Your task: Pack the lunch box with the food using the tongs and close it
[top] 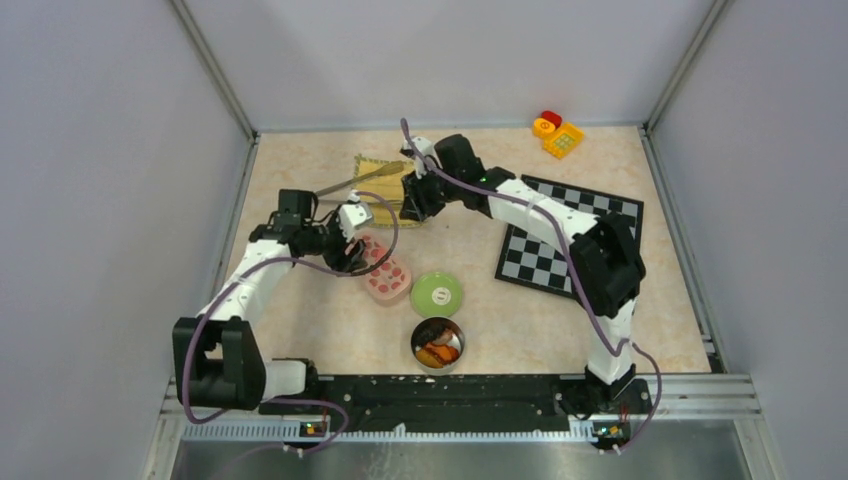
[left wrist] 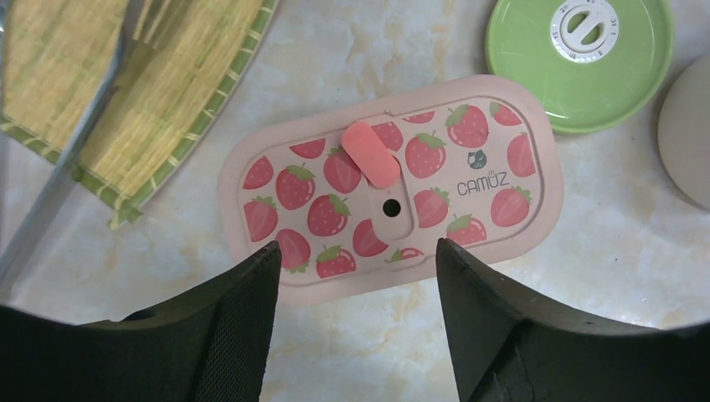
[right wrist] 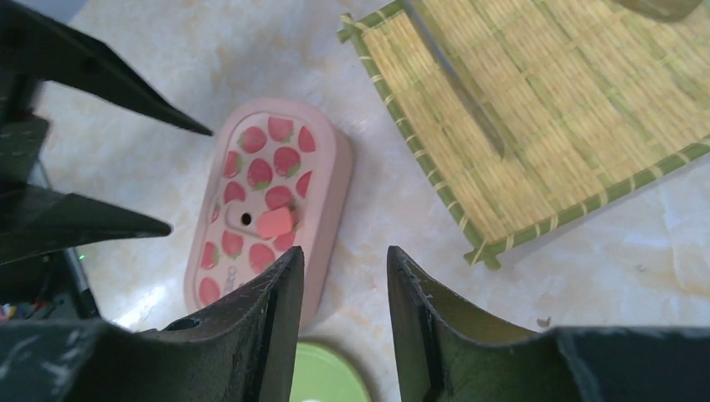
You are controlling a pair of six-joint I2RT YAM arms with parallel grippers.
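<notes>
The pink strawberry-print lunch box (left wrist: 494, 159) lies lid up on the table, with a small coral tab on its lid. My left gripper is open just over the box's near long side in the left wrist view, nothing between its fingers. A green round lid (top: 437, 294) lies beside the box. Near the front edge, a bowl of food (top: 438, 345) stands uncovered. My right gripper is also open and empty, above the table by the corner of the yellow woven mat (right wrist: 536, 151). The left gripper partly covers the box from above.
A long wooden-headed utensil (top: 385, 170) and a fork (left wrist: 126, 50) lie across the mat. On the right side sits a checkered board (top: 590, 207), partly under my right arm. A yellow and red toy (top: 562, 138) is at the back right. Front right is bare.
</notes>
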